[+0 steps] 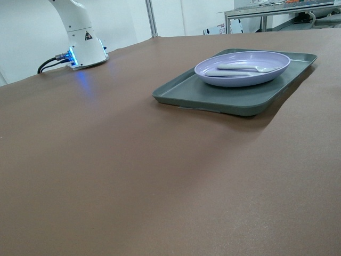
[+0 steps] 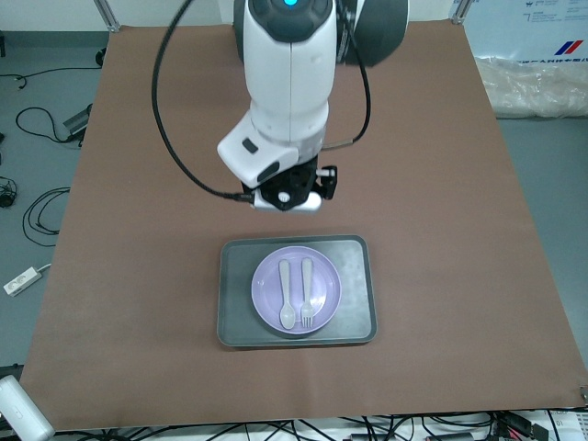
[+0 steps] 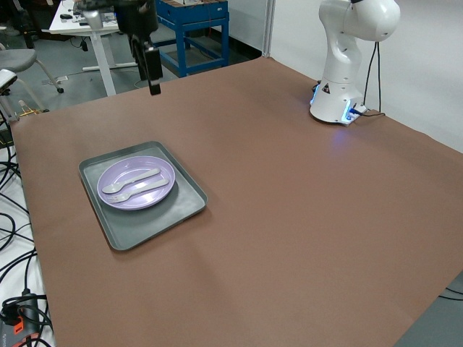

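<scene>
A grey tray (image 2: pixel 239 294) lies on the brown table, holding a lavender plate (image 2: pixel 272 303) with a white spoon (image 2: pixel 287 312) and a white fork (image 2: pixel 307 299) side by side on it. In the right view the same tray (image 3: pixel 173 213) is left of the table's middle. My gripper (image 3: pixel 153 83) hangs over the table beyond the tray, high in that view. In the left view its housing hides most of it, and the top view does not show it. Whether it is open or shut I cannot tell.
The brown table (image 3: pixel 289 238) is clear around the tray. A white robot arm base (image 3: pixel 333 101) stands at the table's edge in the right view. Cables and power strips lie off the table.
</scene>
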